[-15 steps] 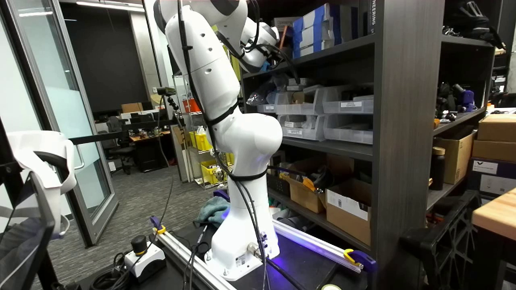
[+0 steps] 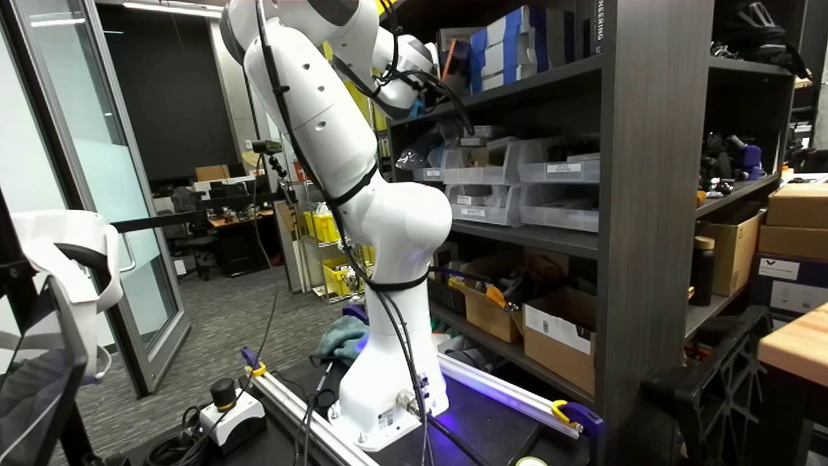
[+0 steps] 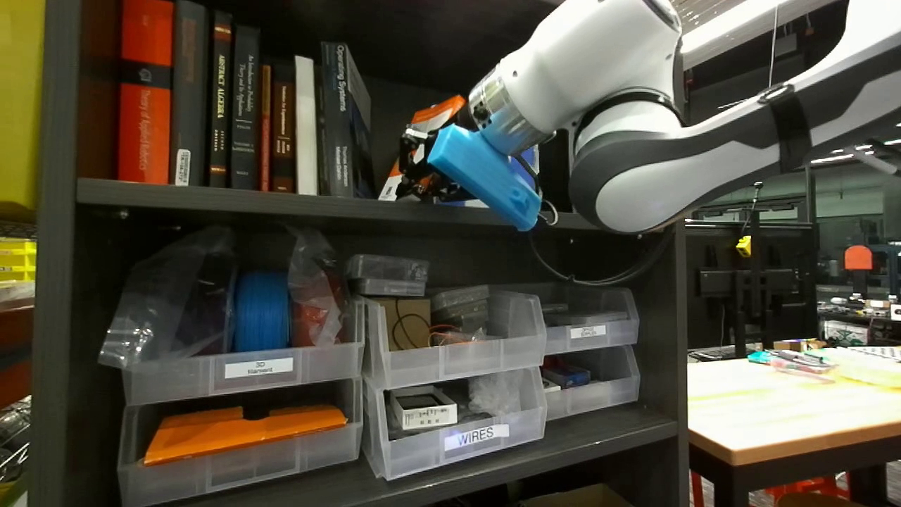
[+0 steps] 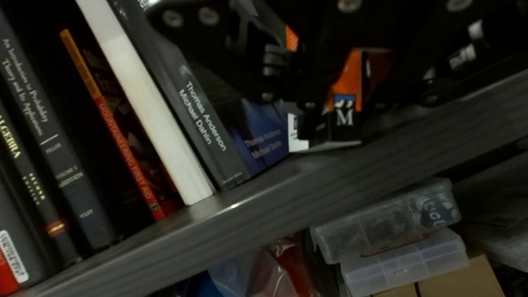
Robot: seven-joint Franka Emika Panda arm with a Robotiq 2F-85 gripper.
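Note:
An orange, black and white book [image 4: 345, 116] with an "M" on its spine stands at the shelf's edge in the wrist view. My gripper is shut on this book, its dark linkage covering most of the upper part. In exterior view 2 the book's orange top [image 3: 439, 110] shows above the gripper [image 3: 405, 169], tilted, and a blue casing on the wrist hides part of both. To the left, a grey Operating Systems book [image 3: 338, 118] stands upright in the row. Exterior view 1 hides the fingers behind the arm.
Several books, including a white one [image 3: 305, 127] and a red one [image 3: 145, 93], fill the left of the upper shelf [image 3: 211, 197]. Beneath it sit clear bins [image 3: 477, 359] and small clear cases [image 3: 386, 277]. The shelf's right upright [image 3: 678, 321] is near the arm.
In exterior view 1 the upper arm and wrist have shifted a little to the left. The base and the shelf contents look the same.

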